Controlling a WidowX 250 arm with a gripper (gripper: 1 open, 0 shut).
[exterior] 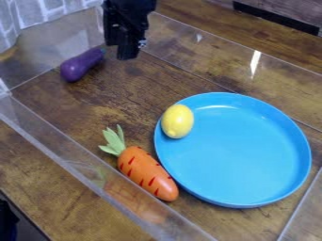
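Note:
The black gripper (123,42) hangs high at the back, top centre, above and right of a purple eggplant (83,64) lying on the wooden floor at the back left. Whether its fingers are open is hard to tell. A yellow lemon (178,120) rests on the left side of a blue plate (251,160). An orange toy carrot (146,171) with green leaves lies to the left of the plate, at the front.
Clear walls (88,169) edge the wooden work area. The middle-left floor between the eggplant and the carrot is bare, as is the area behind the plate.

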